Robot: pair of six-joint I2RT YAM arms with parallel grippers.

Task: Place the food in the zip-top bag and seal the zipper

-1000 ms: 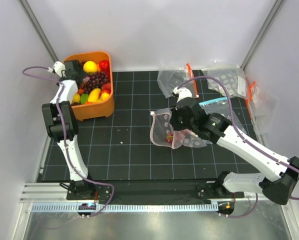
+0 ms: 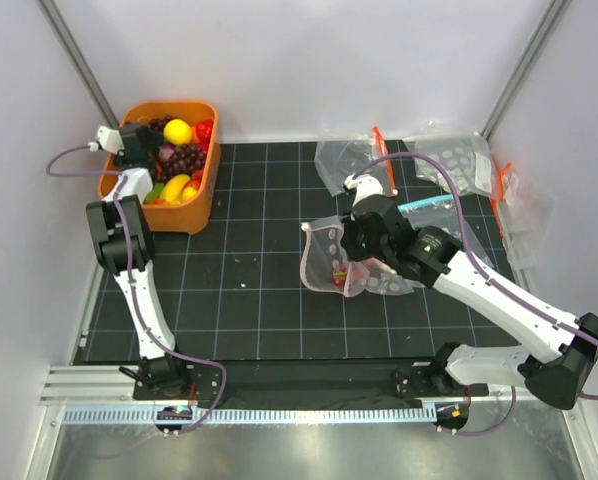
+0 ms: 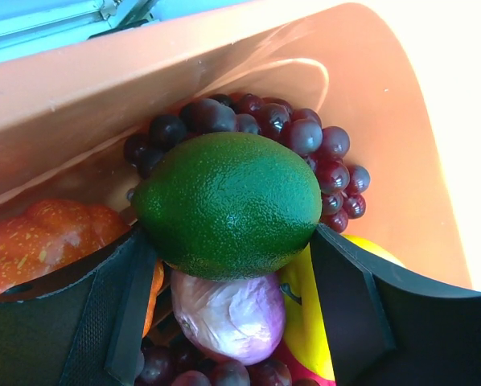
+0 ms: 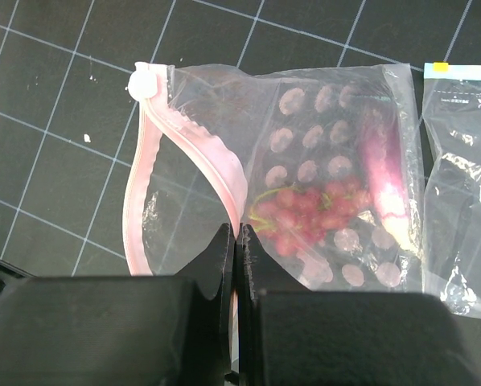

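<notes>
A green lime-like fruit (image 3: 228, 205) fills the space between the fingertips of my left gripper, both of which reach its sides. Whether they grip it firmly does not show. That gripper is inside the orange bin (image 2: 201, 195), at its left side. My right gripper is shut on the pink zipper edge of the clear zip bag (image 4: 305, 104), whose mouth gapes to the left. Inside the bag lie red grapes (image 4: 309, 213) and a purple-and-white eggplant-like item (image 4: 384, 177).
Dark grapes (image 3: 333, 165), a purple onion (image 3: 228, 318), a yellow pepper-like item (image 3: 309, 322) and an orange gourd (image 3: 51, 241) surround the green fruit. Other clear bags (image 2: 351, 160) lie at the back right. Between bin and bag the dark table (image 2: 259, 230) is mostly clear.
The bin has slid a little to the left, with its food. My left gripper has shifted slightly over the bin's left side. The right arm and the bag have stayed still.
</notes>
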